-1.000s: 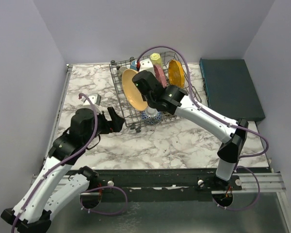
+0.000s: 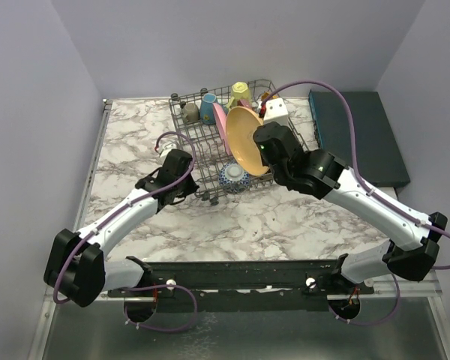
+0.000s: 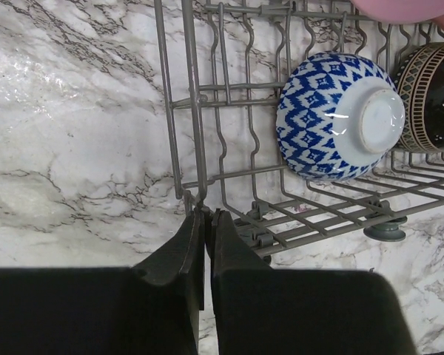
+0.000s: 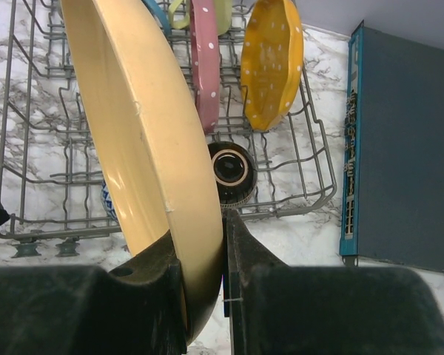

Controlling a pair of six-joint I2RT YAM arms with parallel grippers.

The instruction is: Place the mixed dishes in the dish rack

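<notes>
A pale yellow plate (image 2: 244,139), tilted on edge, hangs above the dish rack (image 4: 322,194). My right gripper (image 2: 263,159) is shut on its rim; in the right wrist view the plate (image 4: 179,185) passes between the fingers. At the rack's front left corner, my left gripper is shut with its tips against the corner wires; whether a thin wire is between them I cannot tell. In the rack sit a blue-patterned bowl (image 3: 318,122), upside down, a dark bowl (image 4: 234,171), pink dishes (image 4: 204,66) and a polka-dot yellow dish (image 4: 270,66).
Cups stand along the rack's back left, a blue one (image 2: 208,108), a grey-brown one (image 2: 190,112) and a yellow-green one (image 2: 240,93). A dark flat box (image 2: 360,139) lies right of the rack. The marble counter (image 2: 247,229) in front is clear.
My left gripper has gone from open to shut and moved right to the rack's corner. My right gripper has carried the plate to the right, uncovering a pink dish.
</notes>
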